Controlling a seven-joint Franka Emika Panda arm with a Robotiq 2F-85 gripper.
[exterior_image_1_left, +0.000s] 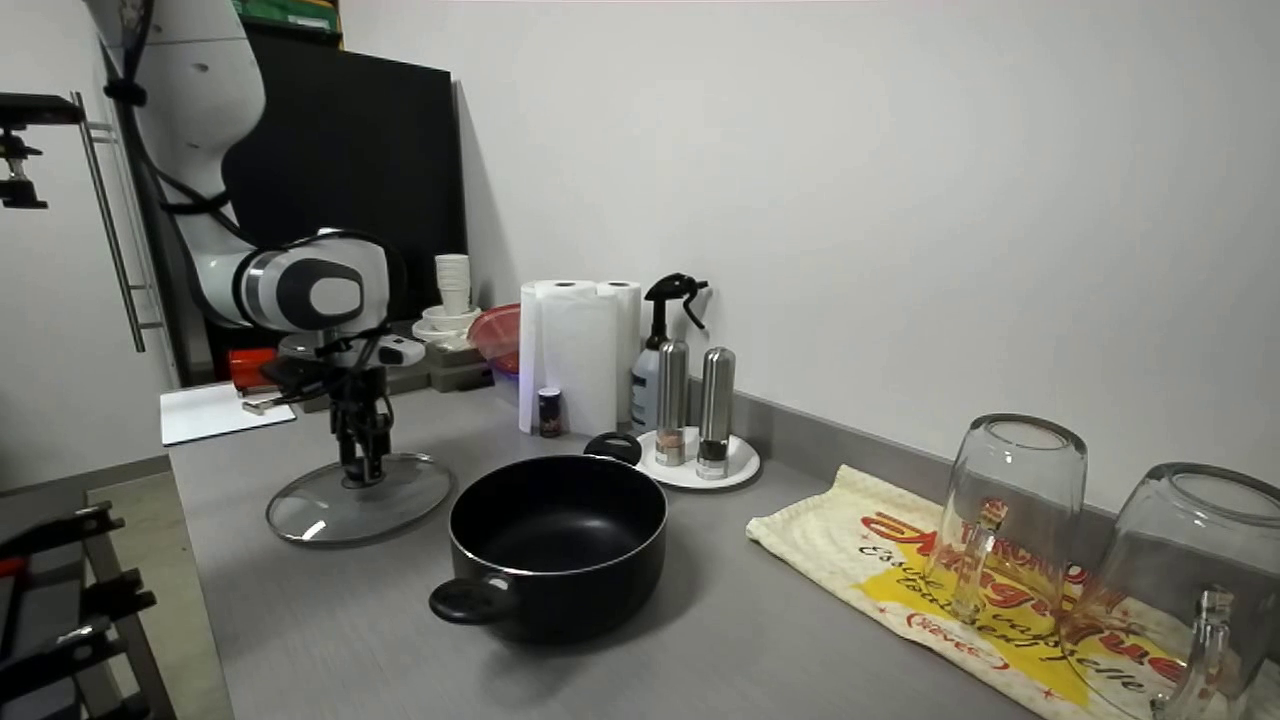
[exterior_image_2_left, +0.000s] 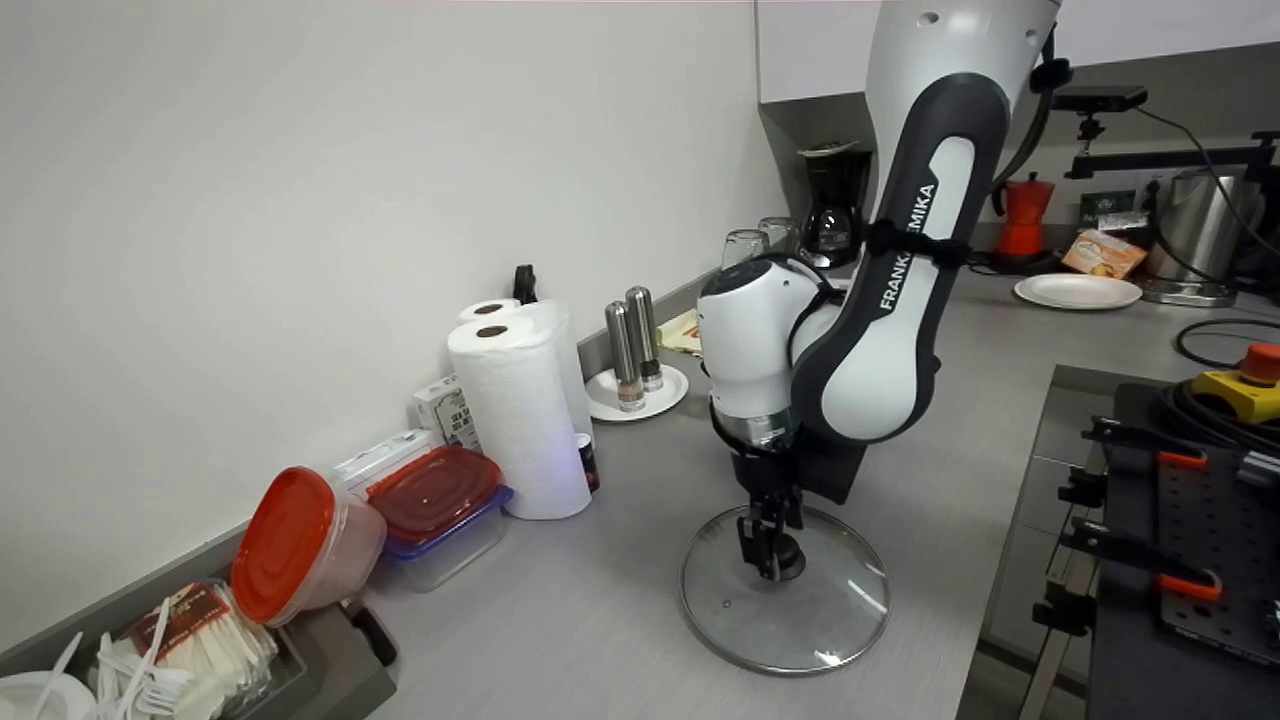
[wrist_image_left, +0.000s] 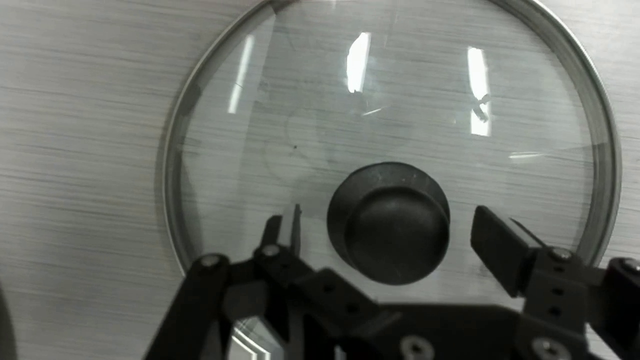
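A round glass lid (wrist_image_left: 372, 120) with a metal rim lies flat on the grey counter, its black knob (wrist_image_left: 397, 237) facing up. My gripper (exterior_image_1_left: 363, 462) is lowered over the lid from above. In the wrist view one finger (wrist_image_left: 501, 246) stands to the right of the knob and the other to its left. Clear gaps show on both sides, so the fingers are open around the knob without gripping it. A black pot (exterior_image_1_left: 558, 588) with two side handles stands uncovered near the lid; its inside looks empty.
Behind the pot, a white plate (exterior_image_1_left: 746, 472) carries two steel mills (exterior_image_1_left: 716, 414). Paper towel rolls (exterior_image_1_left: 576, 360) and a spray bottle (exterior_image_1_left: 645, 382) stand by the wall. Upturned glass mugs (exterior_image_1_left: 1014, 516) rest on a printed cloth (exterior_image_1_left: 828, 528) at right. The counter before the pot is clear.
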